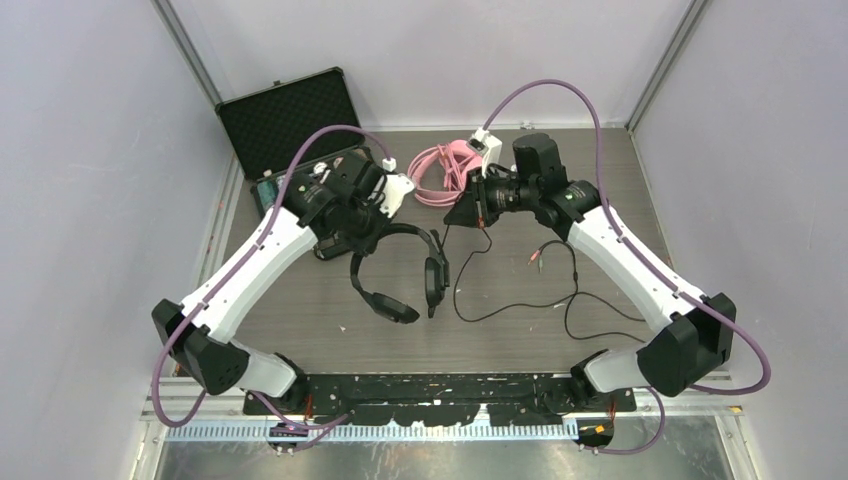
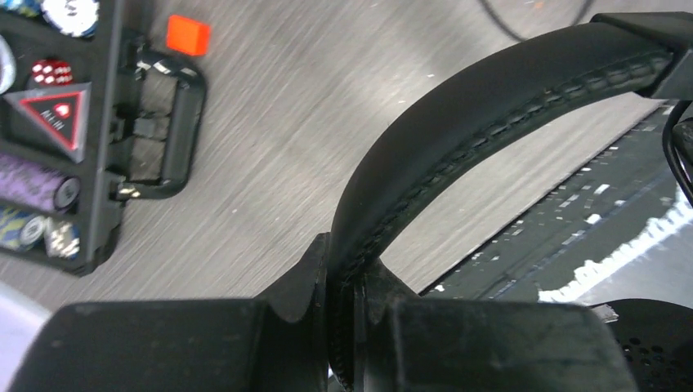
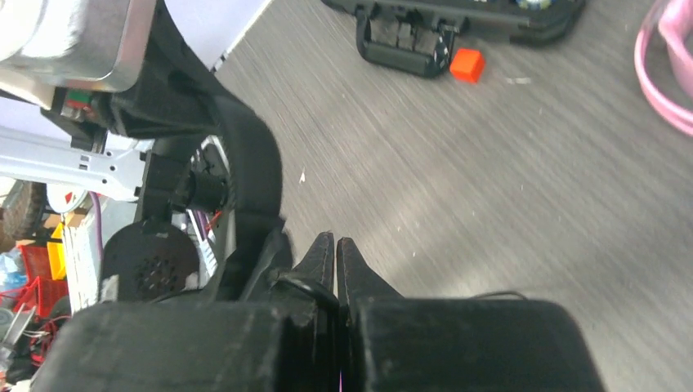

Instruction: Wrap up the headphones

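Note:
Black headphones hang above the table with their headband (image 1: 402,229) arched and both ear cups (image 1: 390,307) towards the front. My left gripper (image 1: 366,246) is shut on the stitched headband (image 2: 458,114), near one end of its arch. To the right of the headphones, my right gripper (image 1: 455,217) is shut, pinching the thin black cable (image 3: 306,283) between its fingers. From there the cable (image 1: 470,262) drops and runs in loose loops across the table to its plugs (image 1: 537,256) on the right.
An open black case (image 1: 290,118) with small game pieces stands at the back left. Near the back middle lies a pink coiled cord (image 1: 428,190). An orange cube (image 2: 188,34) sits by the case handle (image 2: 184,122). The front middle of the table is clear.

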